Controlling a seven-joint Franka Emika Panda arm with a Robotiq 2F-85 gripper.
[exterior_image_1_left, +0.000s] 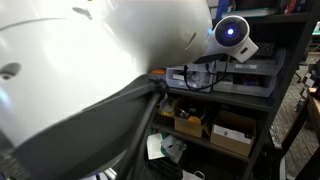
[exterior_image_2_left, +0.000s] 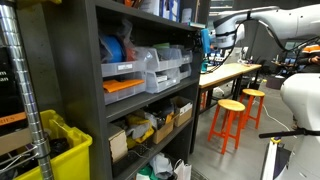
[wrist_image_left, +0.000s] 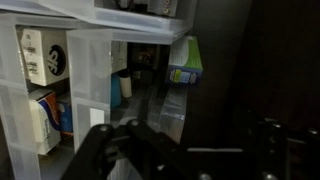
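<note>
My gripper is a dark shape low in the wrist view, too dim to show how far apart its fingers stand. Just ahead of it are clear plastic drawers (wrist_image_left: 95, 75), with small boxes inside. Two white boxes are behind the clear plastic, and a green and blue box (wrist_image_left: 186, 60) lies by the drawer's right side. In exterior view 2 the arm (exterior_image_2_left: 245, 25) reaches in from the right to the far end of the shelf unit (exterior_image_2_left: 98, 75). Shelf items hide the fingertips there.
Clear bins (exterior_image_2_left: 125, 85) line the middle shelf, above cardboard boxes (exterior_image_2_left: 165, 130). A yellow bin (exterior_image_2_left: 65, 155) stands at the front left. Orange stools (exterior_image_2_left: 222, 120) and a wooden table (exterior_image_2_left: 225, 72) are beyond the arm. Grey floor lies open beside the shelf unit.
</note>
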